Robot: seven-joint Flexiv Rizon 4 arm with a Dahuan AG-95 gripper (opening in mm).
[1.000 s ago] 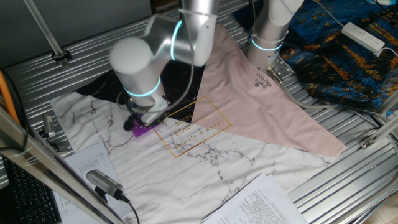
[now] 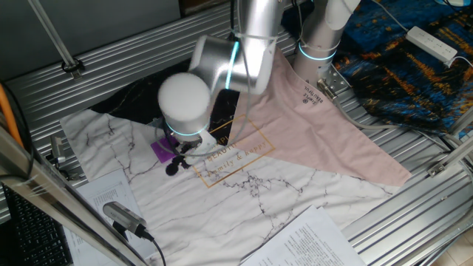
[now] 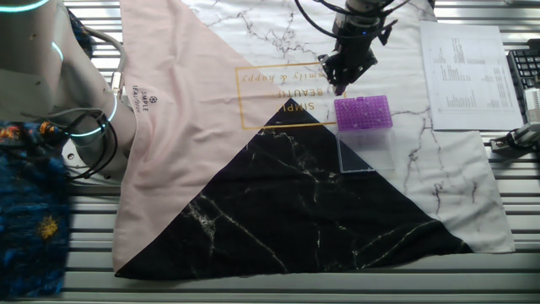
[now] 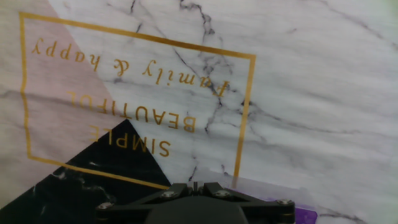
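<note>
A purple rack with a grid of small holes [image 3: 363,112] lies on the marble-print cloth, its near side beside a clear plastic box or lid [image 3: 366,154]. In exterior view 1 the arm partly hides the rack [image 2: 162,151]. My black gripper [image 3: 340,88] points down just beside the rack's far corner, over the cloth. In the wrist view, the fingertips of the gripper are together, and I see nothing between them. Only a corner of the purple rack [image 4: 305,215] shows there, at the lower edge behind the gripper.
The cloth [image 3: 295,211] has pink, black and white areas and a gold-framed print. Paper sheets [image 2: 307,240] lie at the front, and more paper [image 3: 472,76] lies beyond the rack. A camera on a stand [image 2: 124,219] is at front left. Much of the cloth is bare.
In exterior view 1 the arm has swung right and toward the front, carrying the gripper away from above the purple rack. More of the rack shows at its left; the rack looks unmoved.
</note>
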